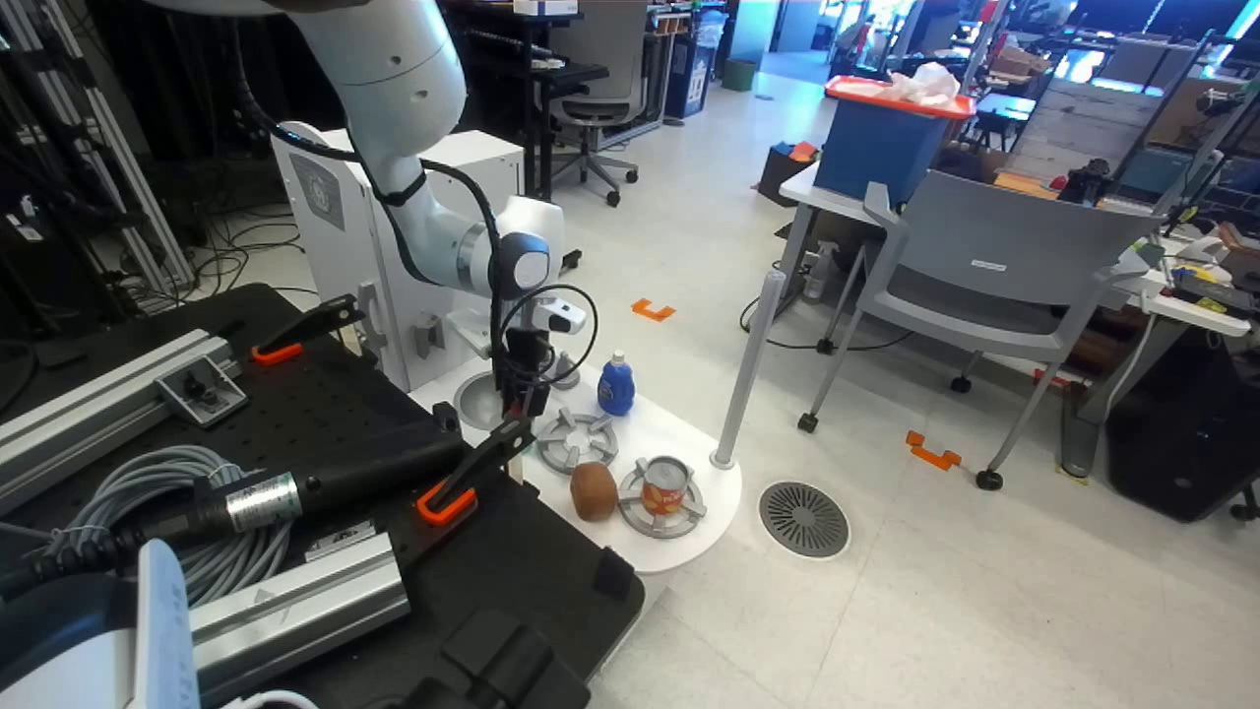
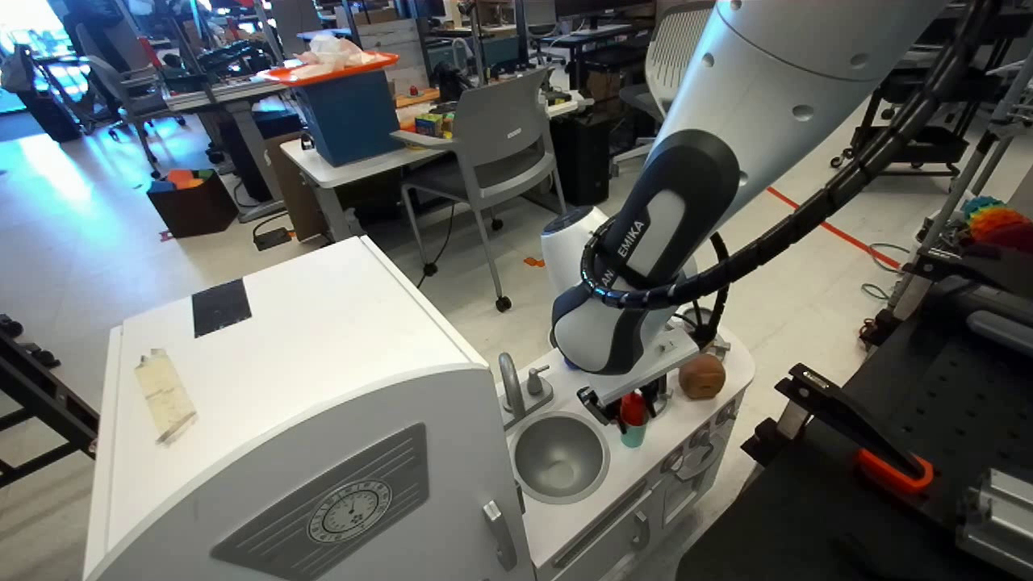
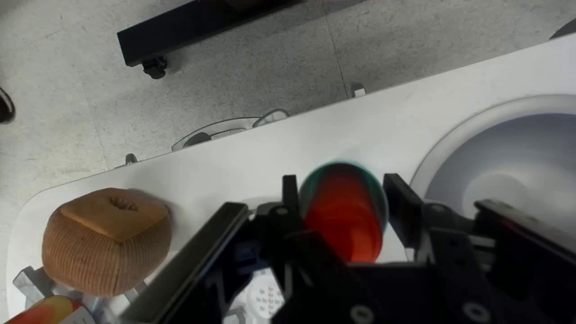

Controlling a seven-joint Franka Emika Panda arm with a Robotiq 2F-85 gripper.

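A teal cup [image 2: 633, 436] stands on the white play-kitchen counter beside the sink, with a red object [image 2: 632, 407] sticking out of its top. From above, the wrist view shows the cup's round rim [image 3: 349, 164] and the red object [image 3: 349, 229] inside it. My gripper is open, its fingers on opposite sides of the cup. Close to the rim are both fingertips [image 3: 290, 190]; whether they touch it I cannot tell. In exterior view 1 the arm mostly hides the cup.
To one side of the cup is the sink basin [image 2: 561, 460], with a faucet [image 2: 510, 384] behind it. A brown bread-like object [image 3: 108, 240], a can [image 1: 664, 485] and a blue bottle [image 1: 615, 385] occupy the counter farther along. A black table [image 1: 520, 579] adjoins the scene.
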